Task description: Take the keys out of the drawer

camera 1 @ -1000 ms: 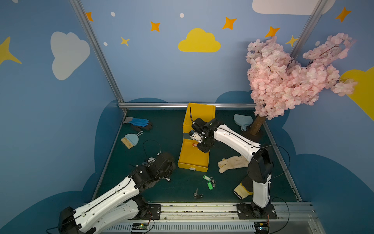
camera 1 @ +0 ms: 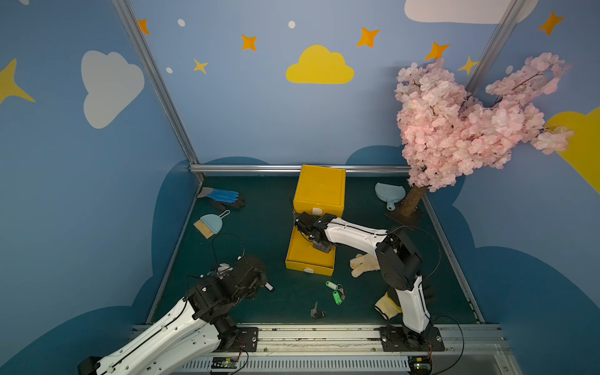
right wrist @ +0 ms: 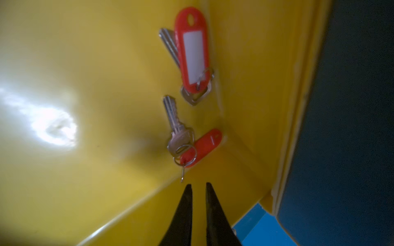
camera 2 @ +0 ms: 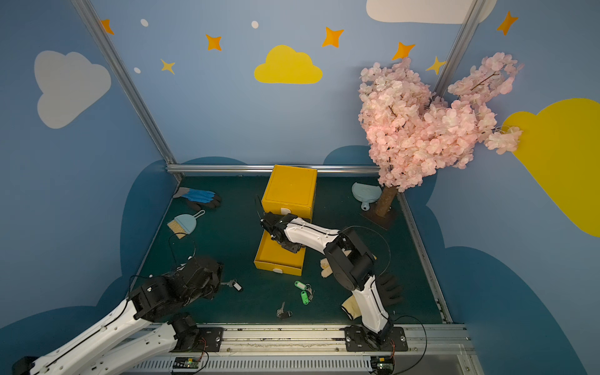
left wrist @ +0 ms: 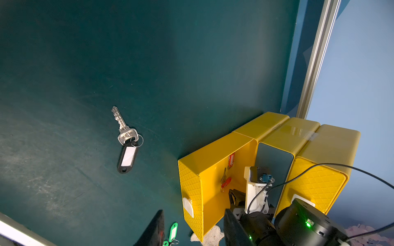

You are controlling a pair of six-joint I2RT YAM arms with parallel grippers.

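The yellow drawer (camera 1: 303, 263) stands pulled out. On its floor lie two keys: one with a red tag (right wrist: 195, 57) by the wall, the other key (right wrist: 179, 137) beside a second red tag (right wrist: 205, 146) in the corner. My right gripper is over the drawer, its fingers a little apart and nothing between them. The ring of the corner key is just ahead of the fingertips. At the front left my left gripper hangs open and empty, off to the side of a key with a black tag (left wrist: 128, 157) on the table.
Outside the drawer, green-tagged keys (camera 1: 336, 292) and another key (camera 1: 317, 311) lie on the table. Gloves (camera 1: 365, 263) are on the right, a brush (camera 1: 211, 223) on the left, a dustpan (camera 1: 390, 193) at the back. The yellow cabinet (camera 1: 320, 187) stands behind the drawer.
My right arm has moved left, its gripper end now farther over the drawer. The left arm has drawn back a little to the left.
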